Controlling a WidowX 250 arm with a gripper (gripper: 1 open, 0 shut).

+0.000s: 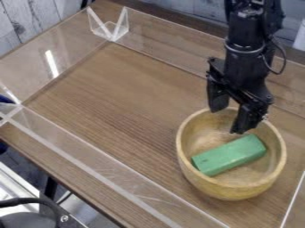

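Note:
A black robot gripper (238,105) hangs from the top right over the back rim of a round wooden bowl (191,161), its dark fingers spread open and pointing down. Inside the bowl lies a green rectangular block (229,153), tilted diagonally, below and apart from the fingers. Nothing shows held in the gripper.
The wooden table (102,98) is mostly clear to the left of the bowl. A clear plastic piece (109,26) stands at the back left. Dark cables (30,209) run at the bottom left, beside the table's edge.

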